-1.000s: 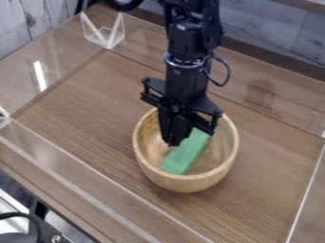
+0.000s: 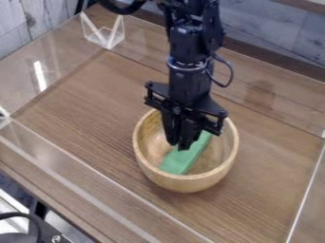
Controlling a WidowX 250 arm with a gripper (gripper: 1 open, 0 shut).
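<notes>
A cream bowl (image 2: pixel 184 177) sits on the wooden table. In it lies a green, flat oblong item (image 2: pixel 183 155), tilted along the bowl's length. The black gripper (image 2: pixel 181 138) reaches down from the top of the view into the bowl, its lower end at the upper end of the green item. Whether its fingers are shut on the item or apart is unclear, as the dark parts overlap.
The wooden table (image 2: pixel 83 119) is clear to the left and right of the bowl. A clear plastic object (image 2: pixel 105 27) stands at the back left, and black cables lie at the lower left.
The gripper has shifted slightly over the last second, but the green item has stayed in place. The bowl stays in about the same place.
</notes>
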